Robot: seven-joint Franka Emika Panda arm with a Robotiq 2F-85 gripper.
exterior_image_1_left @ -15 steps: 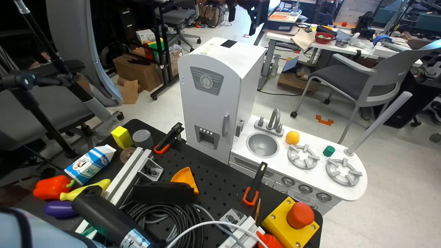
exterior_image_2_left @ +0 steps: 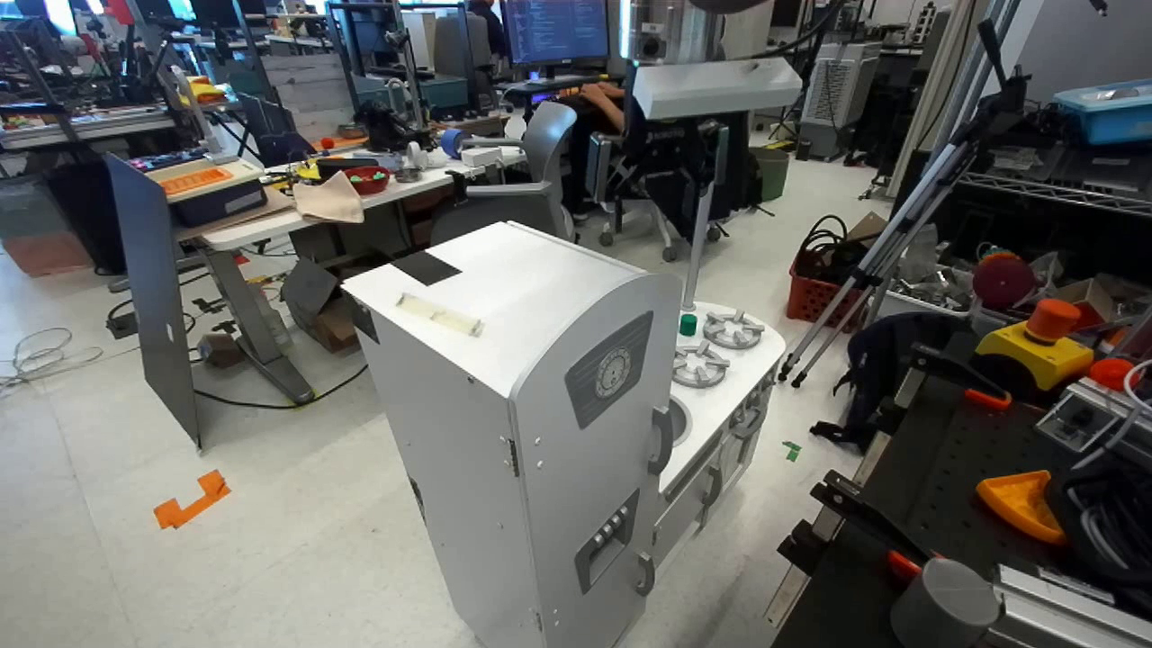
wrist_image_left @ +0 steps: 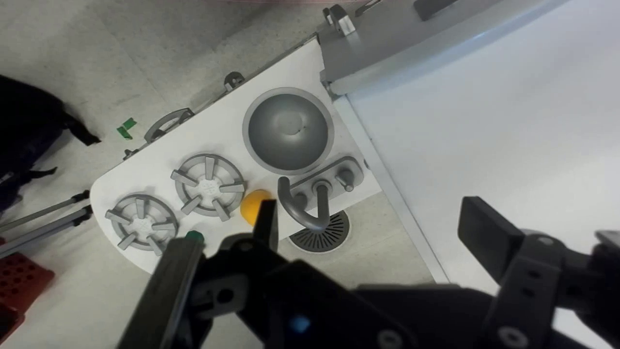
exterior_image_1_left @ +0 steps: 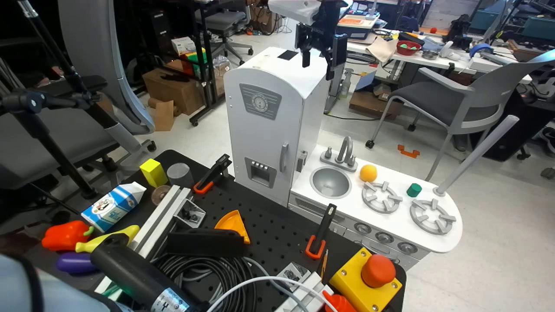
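Note:
Wide open, my gripper (exterior_image_1_left: 318, 66) is above the back right of the white toy fridge's top in exterior view 1. The wrist view looks down past the gripper, whose fingers stand far apart with nothing held between them. Beneath is the white toy kitchen counter (wrist_image_left: 226, 125), with a grey round sink (wrist_image_left: 289, 131) and a curved faucet (wrist_image_left: 305, 215). An orange ball-like item (exterior_image_1_left: 368, 173) rests between sink and burner. Close to the burners stands a small green cylinder (exterior_image_1_left: 414, 190). The left finger partly covers the orange item in the wrist view.
The tall fridge (exterior_image_2_left: 486, 302) rises beside the counter, its door shut. A grey post (exterior_image_1_left: 478, 153) stands at the counter's far end. In front, a black pegboard table (exterior_image_1_left: 265, 223) carries toy food, clamps, cables and a red-topped button box (exterior_image_1_left: 367, 278).
My gripper has come down and a little to the right in exterior view 1, and more of the arm shows. The kitchen items have not moved.

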